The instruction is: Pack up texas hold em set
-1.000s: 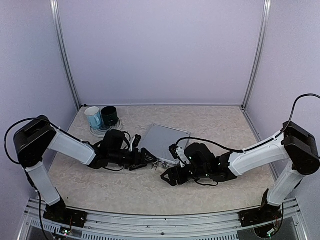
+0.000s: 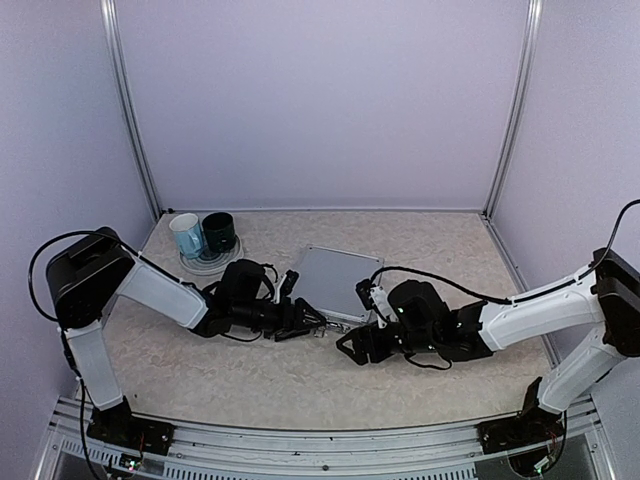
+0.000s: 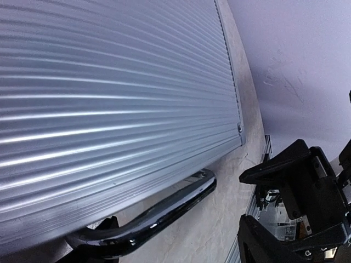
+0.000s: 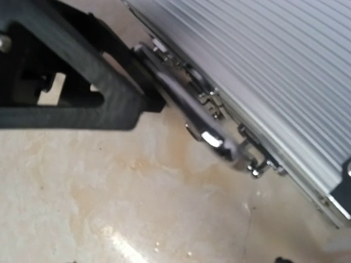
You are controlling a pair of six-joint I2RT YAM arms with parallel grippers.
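A silver ribbed case lies shut and flat at mid-table; its lid fills much of the left wrist view. On the front side is a dark shiny handle, with metal latches beside it in the right wrist view. My left gripper is at the handle's left end, black fingertips close against it; whether they are clamped on it is unclear. My right gripper stands open in front of the case, apart from the handle, nothing between its fingers. The case's contents are hidden.
At the back left, a light blue mug and a black mug stand on a stack of clear plates. Bare table lies in front of the arms and to the case's right.
The left gripper has moved right along the case's front, and the case has turned a little and sits slightly further right. Lately the right gripper has drawn back to the right.
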